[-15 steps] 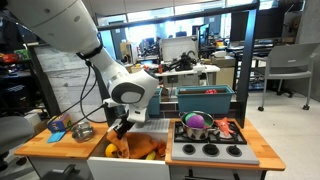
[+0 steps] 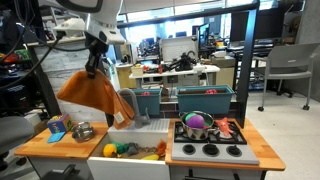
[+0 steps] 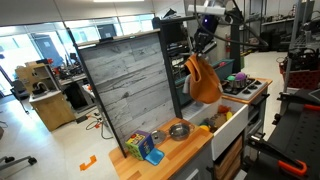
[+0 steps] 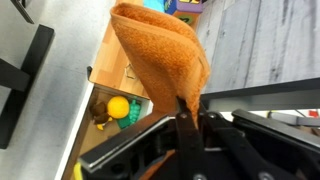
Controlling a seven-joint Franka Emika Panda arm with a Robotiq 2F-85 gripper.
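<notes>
An orange cloth (image 2: 92, 93) hangs from my gripper (image 2: 98, 62), which is shut on it, high above the left part of the counter. The second exterior view shows the cloth (image 3: 204, 80) spread in the air over the sink side, the gripper (image 3: 199, 53) at its top. In the wrist view the cloth (image 4: 165, 55) is pinched between the fingertips of the gripper and fans out away from them. Below is the sink (image 2: 111, 151), holding toy food in yellow, green and red; the cloth is clear of it.
On the wooden counter's left part stand a metal pot (image 2: 83, 132) and a colourful box (image 2: 57, 124). To the right is a stove (image 2: 212, 149) with a pot holding a purple item (image 2: 195, 121). Green baskets (image 2: 205, 100) stand behind.
The gripper has risen out of the sink and moved left, bringing the orange cloth up with it. The cloth was low in the sink among the toy food before; now it hangs in the air.
</notes>
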